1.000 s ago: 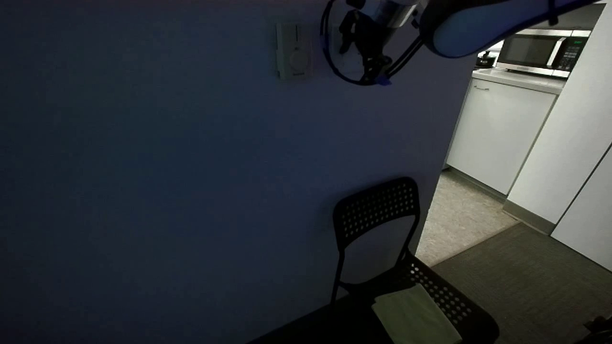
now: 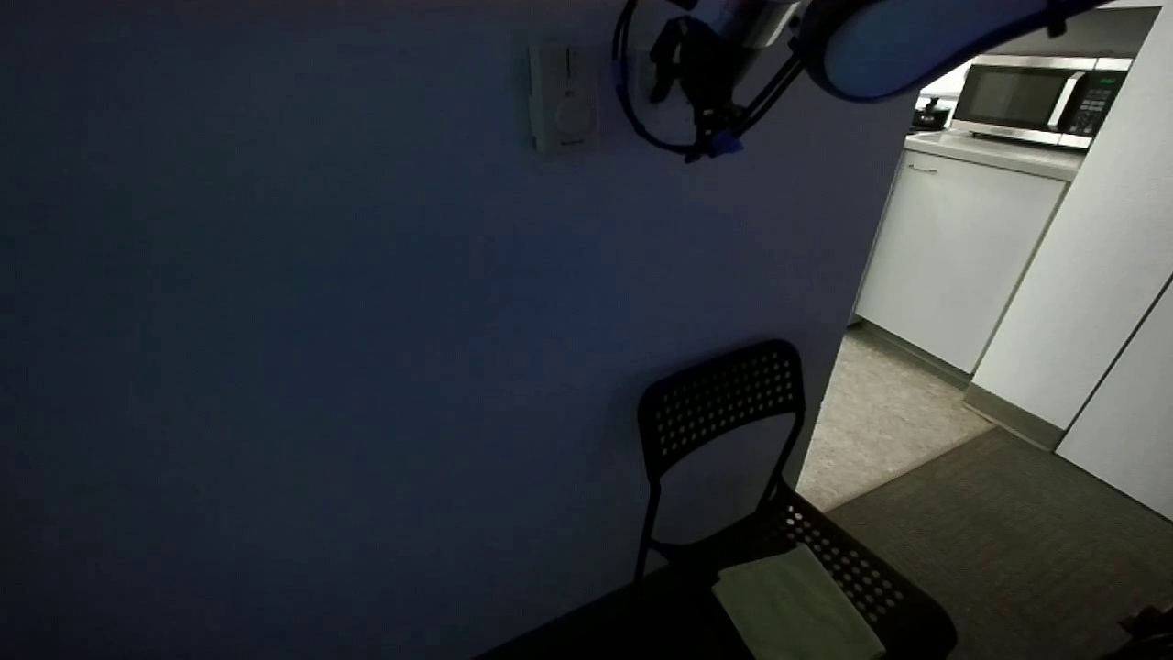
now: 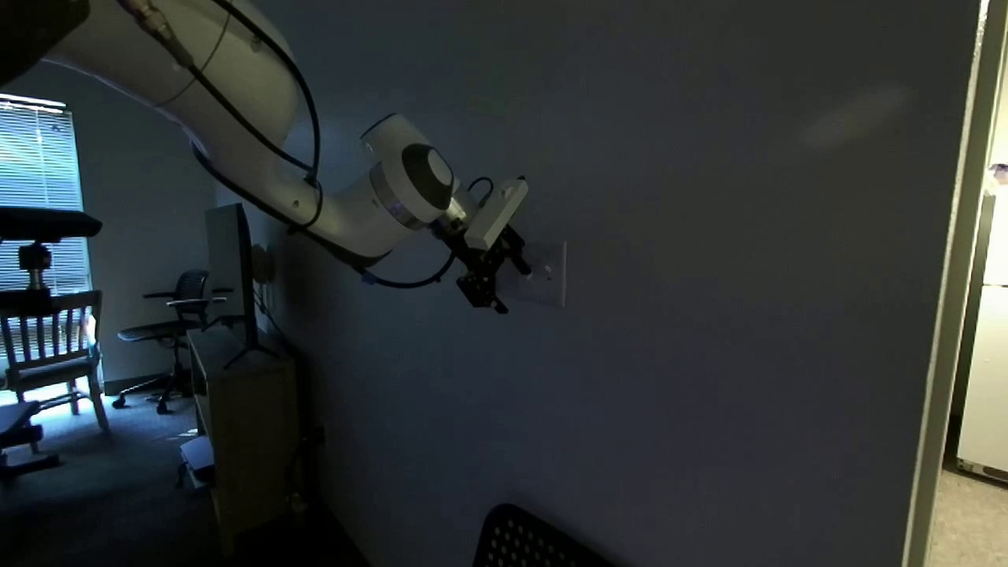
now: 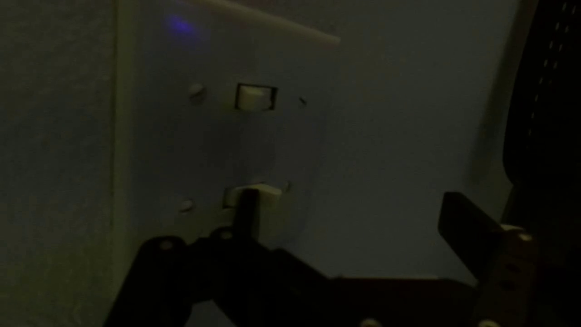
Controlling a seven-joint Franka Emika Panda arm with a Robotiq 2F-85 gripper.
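Observation:
In the wrist view a pale switch plate (image 4: 218, 147) with two toggles fills the left middle of the picture. The upper toggle (image 4: 253, 99) sits in its slot, clear of my fingers. Against the lower toggle (image 4: 268, 193) stands the tip of my left finger (image 4: 248, 210), overlapping it; whether they touch I cannot tell. My gripper is open, its right finger (image 4: 465, 234) far off to the right and only wall between the two. From the side, the gripper (image 3: 502, 283) is close to the same plate (image 3: 549, 274) on the dark wall.
A thermostat-like wall box (image 2: 565, 99) is beside the gripper. Below stands a black perforated chair (image 2: 720, 407) with a folded cloth (image 2: 799, 605) on its seat. The surrounding wall is bare, and the room is dim.
The arm has shifted slightly upward in exterior view 1, its cable along with it. The chair, cloth and wall box have stayed put.

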